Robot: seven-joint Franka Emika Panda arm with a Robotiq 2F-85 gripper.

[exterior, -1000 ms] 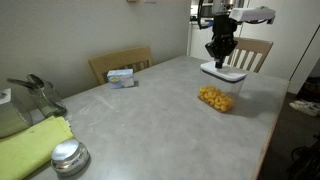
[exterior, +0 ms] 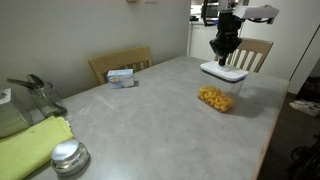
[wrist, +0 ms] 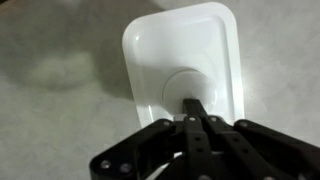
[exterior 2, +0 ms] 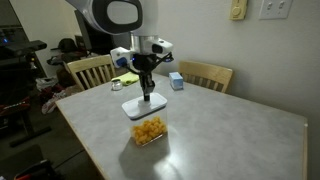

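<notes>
A white rectangular lid point(exterior: 224, 71) sits on top of what looks like a clear container with orange pieces point(exterior: 216, 98) in its lower part, toward the right end of the table. From the other side, the lid point(exterior 2: 165, 103) appears just above the orange pieces point(exterior 2: 150, 131). My gripper point(exterior: 222, 62) points down over the lid's middle. In the wrist view, the shut fingertips point(wrist: 192, 106) are at the round white button point(wrist: 188, 88) of the lid, and nothing shows between them. Whether they touch the button is hard to tell.
A silver round tin point(exterior: 69, 157) and a yellow-green cloth point(exterior: 32, 148) lie at the table's other end, near a metal utensil holder point(exterior: 45, 97). A small blue box point(exterior: 121, 78) stands by the back edge. Mid-table is clear; wooden chairs point(exterior: 120, 62) border it.
My arm and gripper have shifted slightly to the right above the lid. The lid, the orange pieces and the other things on the table look unmoved.
</notes>
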